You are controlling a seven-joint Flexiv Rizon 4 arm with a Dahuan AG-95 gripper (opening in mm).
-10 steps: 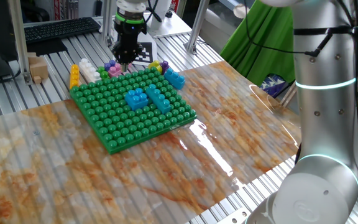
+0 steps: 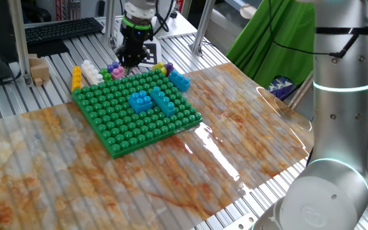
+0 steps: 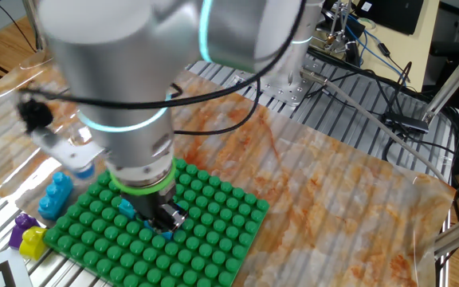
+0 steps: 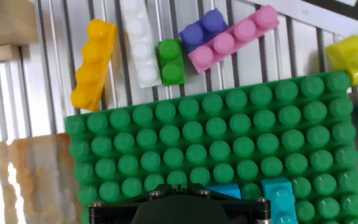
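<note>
My gripper [image 2: 131,59] points down in exterior view 1, around the far edge of the green baseplate [image 2: 110,137]. In exterior view 2 the gripper [image 3: 168,221] covers part of the plate, and the wrist view shows only its dark top at the bottom edge. Its fingertips are too dark and small to tell open from shut. Two blue bricks sit on the plate: a shorter one [image 2: 140,102] and a longer one [image 2: 163,102]. Behind the plate lie yellow [image 4: 94,65], white [image 4: 141,43], green [image 4: 171,62], purple [image 4: 204,30] and pink [image 4: 234,39] bricks.
Beside the plate's far right corner are a yellow-green brick [image 4: 351,60], a purple brick [image 3: 22,229] and another blue brick [image 2: 179,80]. A wooden block [image 2: 39,70] stands at the back left. The marbled sheet [image 2: 37,172] left of the plate is clear.
In exterior view 1 my gripper and arm have shifted slightly right, and the gripper sits a little lower. The bricks and the plate have stayed put.
</note>
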